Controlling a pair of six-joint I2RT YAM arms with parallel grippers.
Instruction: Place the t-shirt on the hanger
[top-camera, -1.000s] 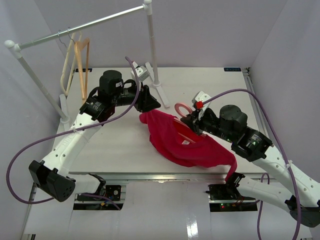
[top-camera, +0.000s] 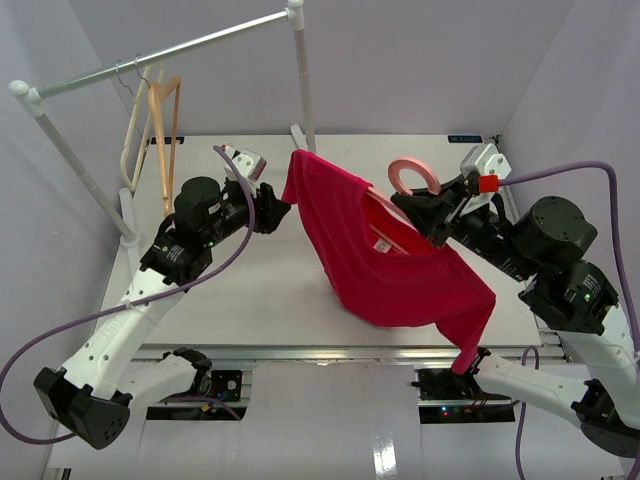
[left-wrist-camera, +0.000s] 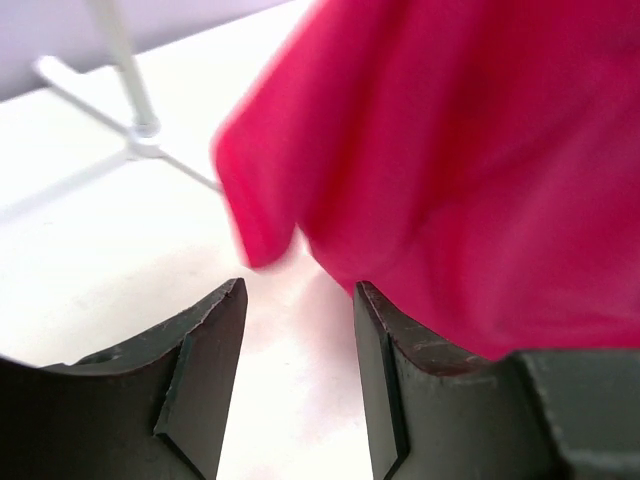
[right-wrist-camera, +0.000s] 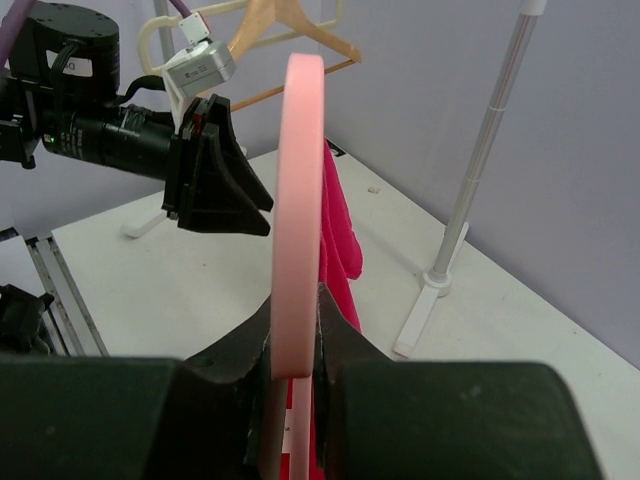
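The red T-shirt (top-camera: 370, 270) hangs lifted above the table on a pink hanger (top-camera: 405, 172). My right gripper (top-camera: 420, 215) is shut on that hanger, whose pink curved part (right-wrist-camera: 298, 200) rises between its fingers in the right wrist view. My left gripper (top-camera: 275, 210) is just left of the shirt's upper left corner. In the left wrist view its fingertips stand apart below the blurred corner (left-wrist-camera: 265, 220), with nothing seen between them.
A white rack (top-camera: 170, 50) at the upper left carries wooden and cream hangers (top-camera: 160, 130). The white table (top-camera: 230, 300) is bare around the shirt.
My right gripper has risen with the hanger and shirt, moving toward the upper right in the top view. My left gripper has moved left, away from above the shirt.
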